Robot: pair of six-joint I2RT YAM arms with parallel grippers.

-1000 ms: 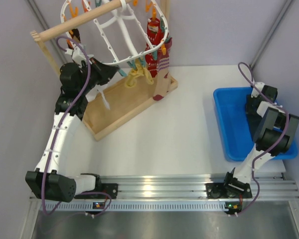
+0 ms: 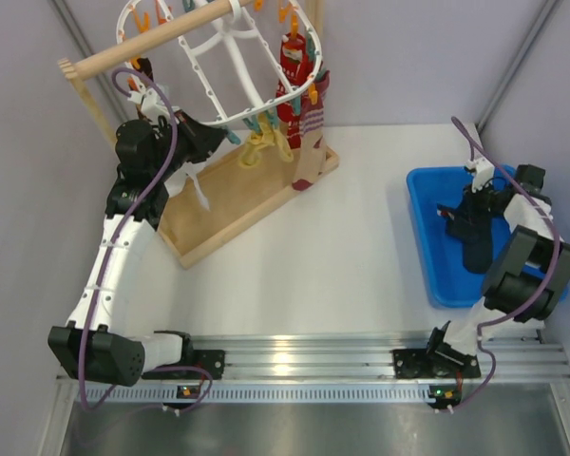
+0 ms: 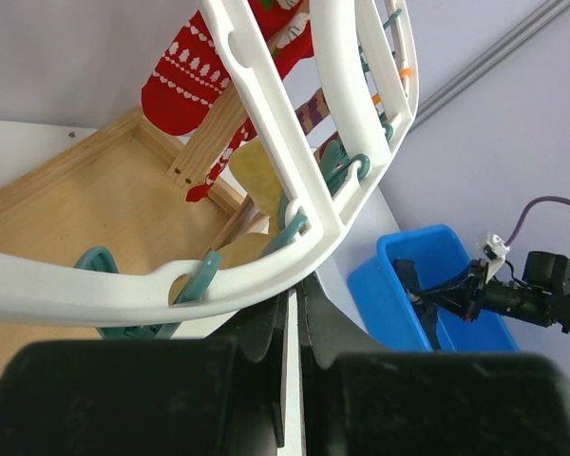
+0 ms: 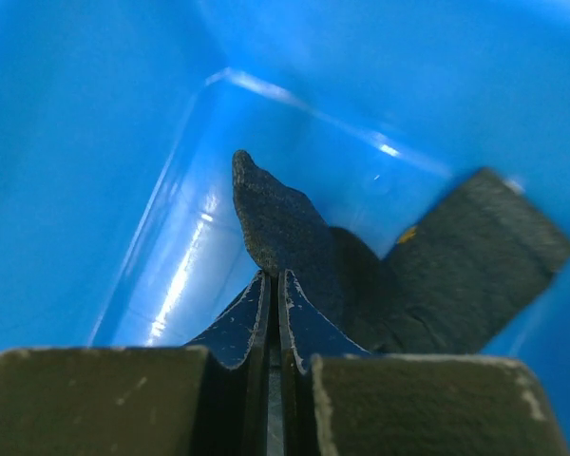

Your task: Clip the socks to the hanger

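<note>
The white clip hanger [image 2: 218, 114] hangs at upper left with coloured clips round its ring. My left gripper [image 2: 224, 131] is shut on the ring; in the left wrist view, the left gripper meets the rim between green clips [image 3: 201, 275]. A yellow sock [image 2: 264, 142], a red sock [image 2: 292, 71] and a patterned sock [image 2: 311, 142] hang from it. Inside the blue bin [image 2: 439, 285], my right gripper is shut on a fold of dark sock [image 4: 280, 218]. More dark fabric [image 4: 480, 256] lies beside it on the bin floor.
A wooden base frame [image 2: 218, 245] stands under the hanger, and its wooden bar [image 2: 142, 43] crosses above my left gripper. Between hanger and bin, the white table [image 2: 361, 237] is clear. The bin's walls surround the right gripper.
My right gripper has moved left and forward inside the bin, and dark fabric now shows at its fingers, shifted leftward. The left arm and hanger look unchanged.
</note>
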